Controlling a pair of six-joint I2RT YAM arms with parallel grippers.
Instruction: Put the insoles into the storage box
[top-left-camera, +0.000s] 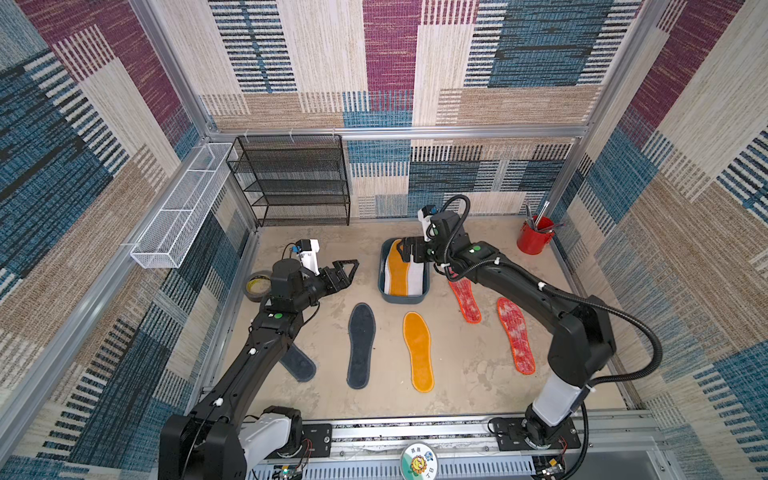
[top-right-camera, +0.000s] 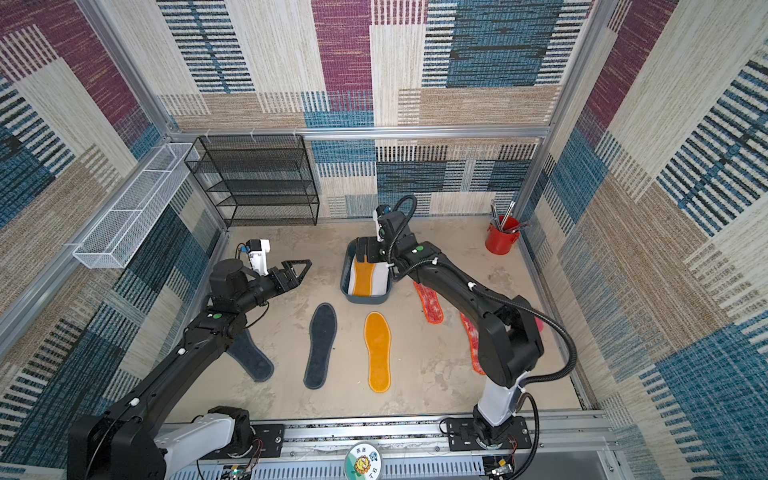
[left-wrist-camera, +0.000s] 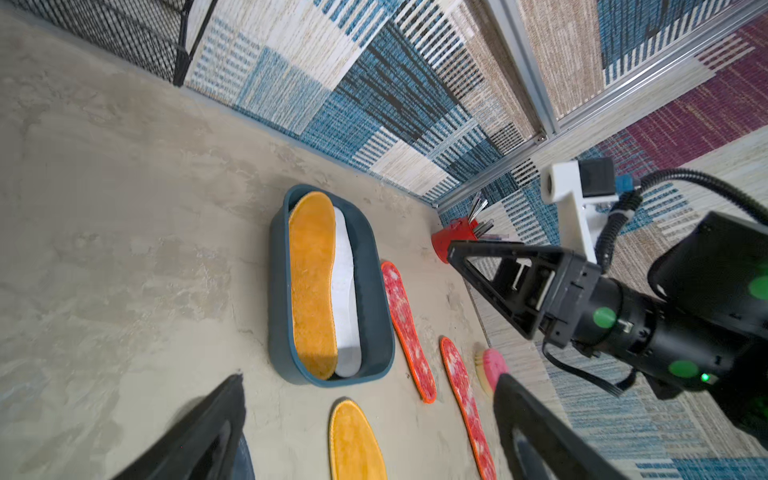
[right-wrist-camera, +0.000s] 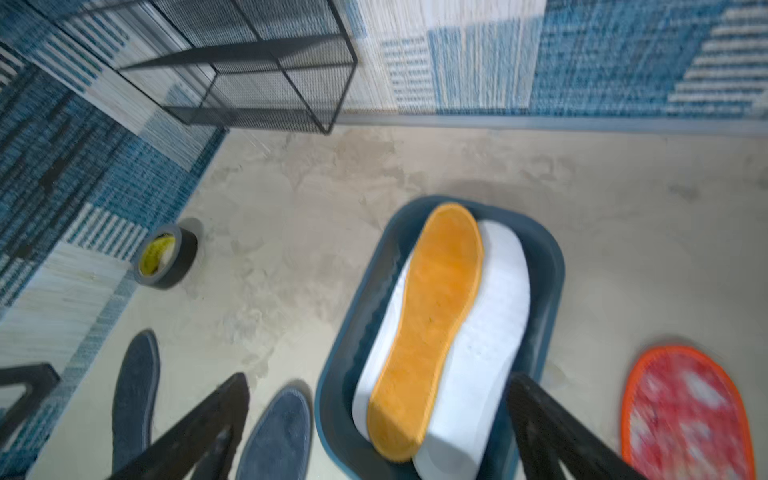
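Note:
The grey storage box (top-left-camera: 404, 298) holds an orange insole (left-wrist-camera: 312, 272) lying over white insoles (right-wrist-camera: 488, 352). My right gripper is open and raised above the box, empty in its wrist view. My left gripper is open, left of the box, with nothing between its fingers. On the table lie a dark grey insole (top-left-camera: 361, 344), another (top-left-camera: 297, 364) at the far left, an orange insole (top-left-camera: 417, 352) in front of the box, and two red patterned insoles (top-left-camera: 468, 304) (top-left-camera: 516, 336) to the right.
A black wire rack (top-left-camera: 288, 180) stands at the back left, a white wire basket (top-left-camera: 180, 208) on the left wall, a red cup (top-left-camera: 533, 238) at the back right. Tape (right-wrist-camera: 180, 260) lies on the left; a pink disc (left-wrist-camera: 492, 368) on the right.

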